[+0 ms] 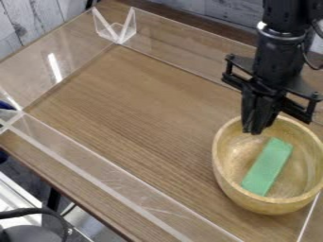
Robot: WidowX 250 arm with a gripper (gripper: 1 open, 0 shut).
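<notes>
My black gripper (254, 125) is shut, hanging just over the back rim of a round wooden bowl (232, 165) at the right of the view. Nothing shows between its fingers. In the bowl lies a green rectangular block (266, 166).
The wooden table (127, 123) is bare to the left and middle. Clear acrylic guards line its edges, with a bracket at the back left. A black cable (25, 219) is at the lower left.
</notes>
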